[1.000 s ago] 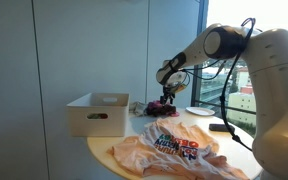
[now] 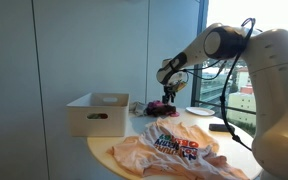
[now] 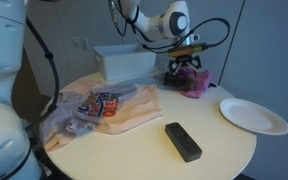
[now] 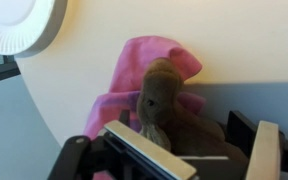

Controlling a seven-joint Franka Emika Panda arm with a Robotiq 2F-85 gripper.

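Observation:
My gripper is open above a dark brown soft item, which shows between and ahead of its fingers. Beneath the brown item spreads a pink cloth. In exterior view 2, the gripper hangs at the far side of the table, over the dark and pink pile. Exterior view 1 shows the gripper just over the same pile. Whether its fingertips touch the cloth cannot be told.
A white bin stands left of the pile. An orange-and-white printed cloth lies spread at the table's front. Near the edge are a white plate and a black box-shaped object. Bare table lies between these and the pile.
The hand has shifted slightly above the pile. The bin, the printed cloth and the plate have not moved.

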